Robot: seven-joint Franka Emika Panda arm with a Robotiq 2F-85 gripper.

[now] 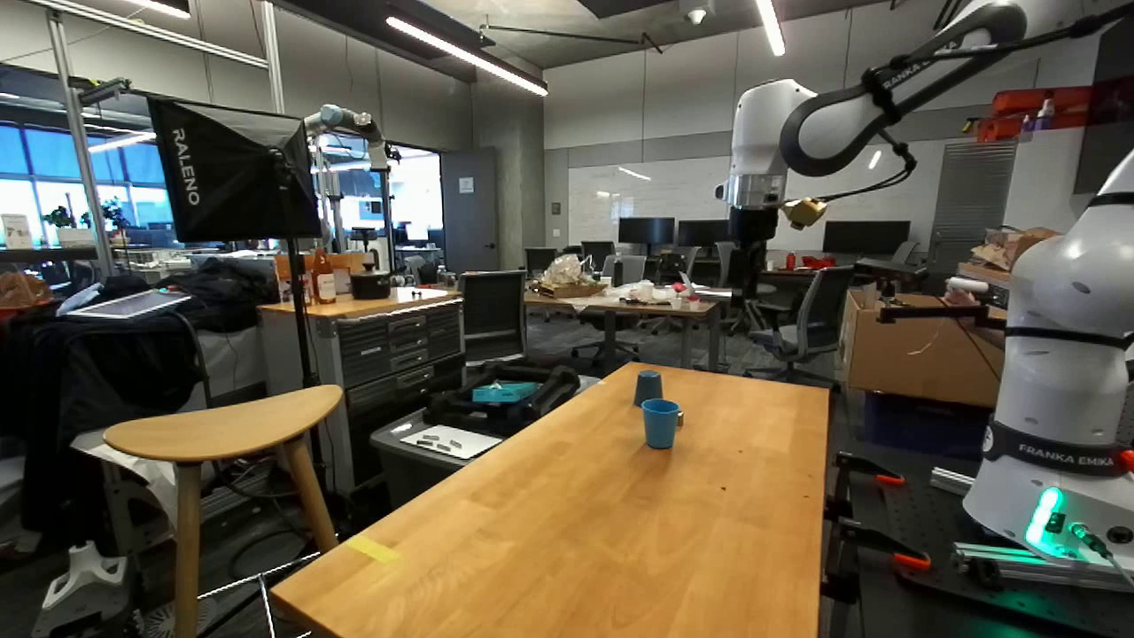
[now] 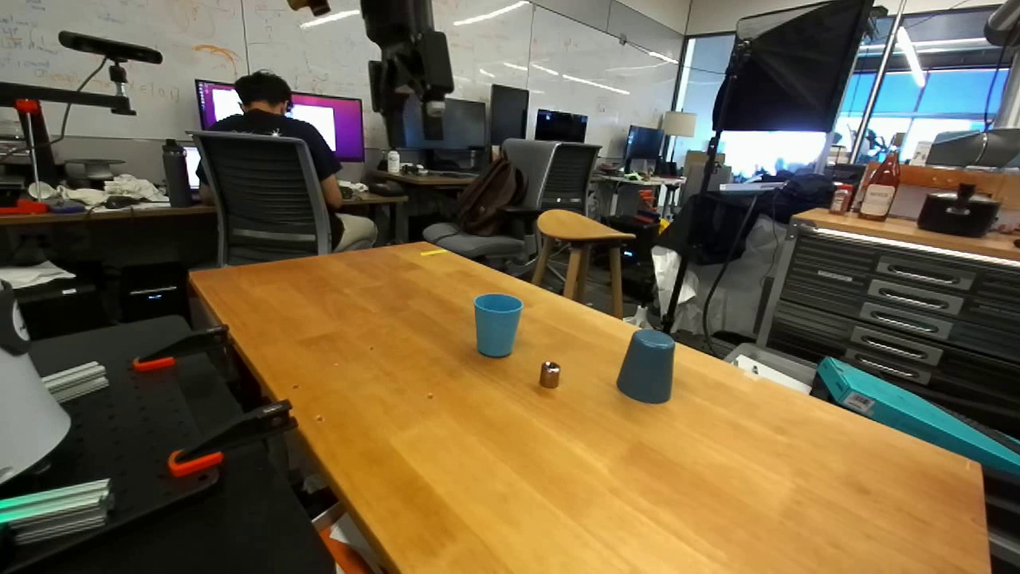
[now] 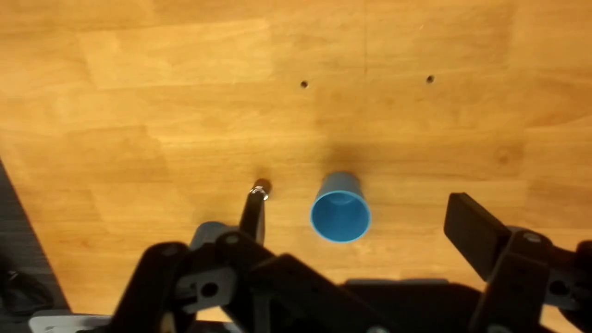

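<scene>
A light blue cup (image 2: 497, 327) stands upright, mouth up, on the wooden table. To its right in exterior view 2, a darker blue cup (image 2: 646, 367) sits upside down. Between them is a small shiny metal cylinder (image 2: 550, 374). High over the table hangs my gripper (image 2: 413, 115), well clear of all three. The wrist view shows its fingers wide apart, with a finger pad (image 3: 473, 236) at the right and empty air between. Below that gap the upright cup (image 3: 340, 216) is visible, while the left finger partly covers the metal cylinder (image 3: 261, 188) and the dark cup (image 3: 211, 231).
Much of the wooden table (image 1: 595, 532) is bare. Black clamps with orange tips (image 2: 205, 459) grip the edge on the robot's side. Beyond the far edge are a wooden stool (image 2: 581, 229) and a teal box (image 2: 918, 411).
</scene>
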